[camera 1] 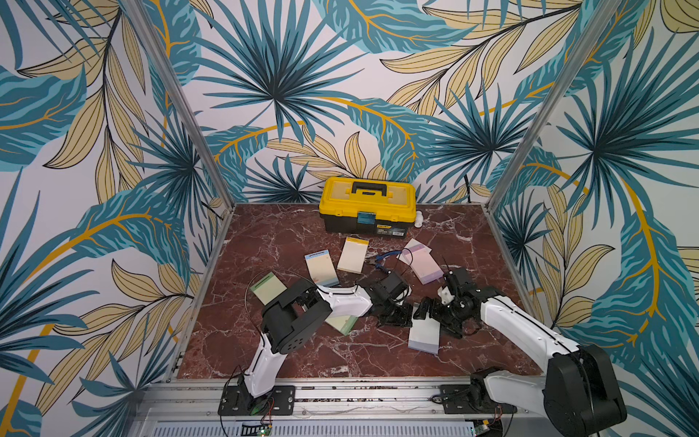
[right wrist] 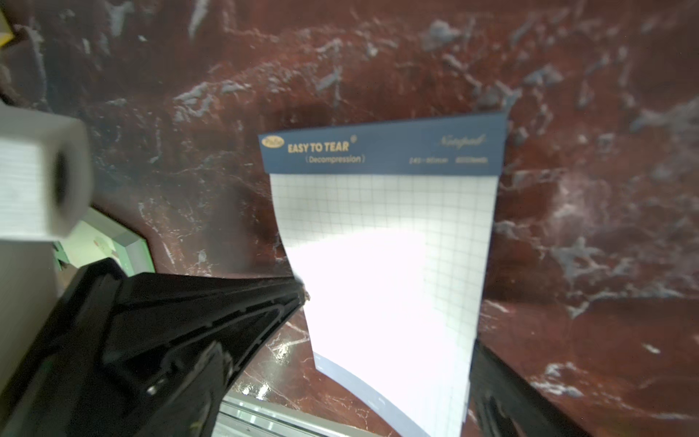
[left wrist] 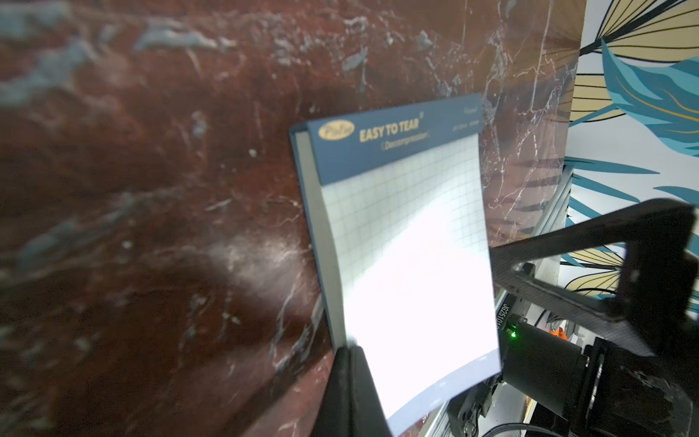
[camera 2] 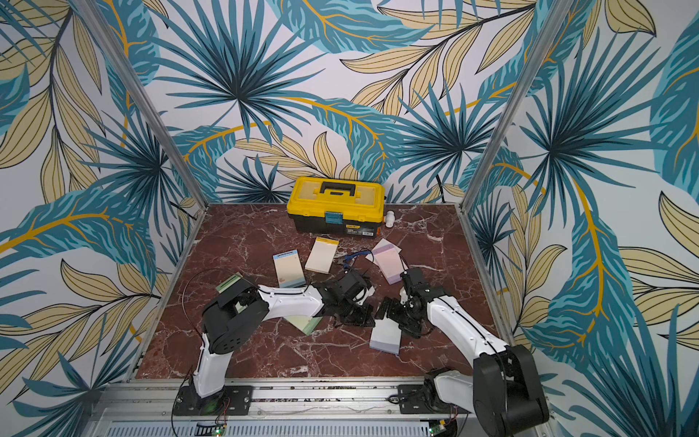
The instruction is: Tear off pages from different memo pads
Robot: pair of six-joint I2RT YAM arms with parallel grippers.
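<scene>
A gridded memo pad (left wrist: 407, 218) with a blue "EASY TO TEAR" header (right wrist: 382, 145) lies on the marble table at front right. My left gripper is shut, its tips at the pad's side edge; in the right wrist view it reaches in from the left to that edge. Whether any paper is between its fingers cannot be seen. My right gripper (camera 1: 441, 314) stands open over the same pad, its fingers toward either side in its wrist view.
Several other pads (camera 1: 353, 255) lie across the table's middle and left, with pliers (camera 1: 386, 258) among them. A yellow toolbox (camera 1: 367, 204) stands at the back beside a small white bottle (camera 1: 418, 218). The back corners are clear.
</scene>
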